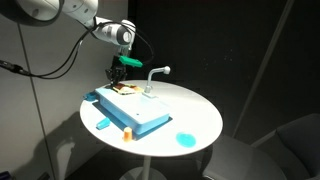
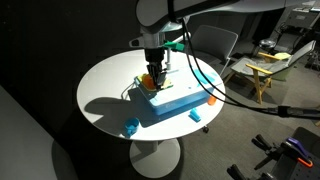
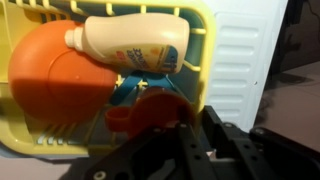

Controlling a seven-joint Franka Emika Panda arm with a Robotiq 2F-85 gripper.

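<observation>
A yellow dish rack fills the left of the wrist view. Inside it lie an orange bowl, a cream bottle and a dark red cup. My gripper comes in from below, its fingers on either side of the rack's rim, and appears shut on that rim; the exact contact is dark and partly hidden. The cup sits close beside the left finger. In exterior view 1, the gripper points down at the rack, over the far-left end of the blue-and-white sink unit.
A ridged white drainboard lies right of the rack. The faucet rises behind the sink. Small blue and orange items stand in front, and a cyan disc lies at the right. The table's right side is clear except for the cyan disc.
</observation>
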